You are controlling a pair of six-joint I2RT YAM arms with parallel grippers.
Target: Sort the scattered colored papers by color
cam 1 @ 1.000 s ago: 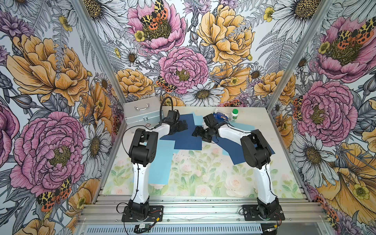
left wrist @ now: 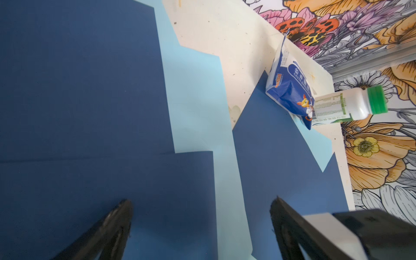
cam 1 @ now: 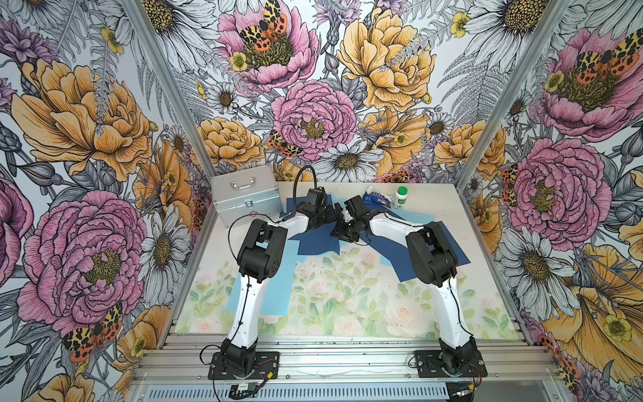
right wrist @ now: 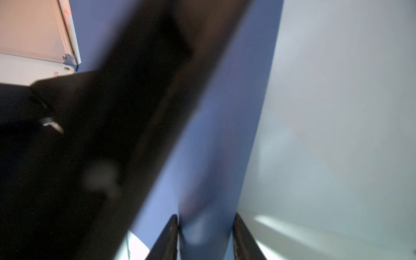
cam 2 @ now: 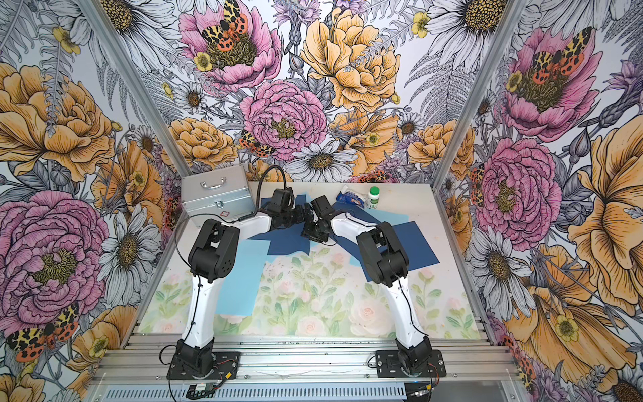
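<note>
In the top left view, my left gripper (cam 1: 331, 214) hangs over the overlapping dark blue papers (cam 1: 317, 244) at mid-table. Its fingers stand wide apart in the left wrist view, with only papers below. My right gripper (cam 1: 344, 231) is close beside it, at the right edge of that dark blue pile. Between its fingertips dark blue paper (right wrist: 234, 130) shows, bent, with a gap still visible; a firm hold cannot be made out. A light blue paper (cam 1: 276, 288) lies front left. More dark blue paper (cam 1: 399, 261) lies under the right arm, over light blue paper (cam 1: 418, 216).
A silver case (cam 1: 247, 194) stands at the back left. At the back right are a blue snack bag (left wrist: 292, 86) and a white bottle with a green cap (left wrist: 346, 104). Both gripper heads are very near each other. The front middle of the table is free of paper.
My left arm has swung right, towards the right gripper. The right gripper has shifted slightly, and the front right corner of the dark blue paper looks bent now.
</note>
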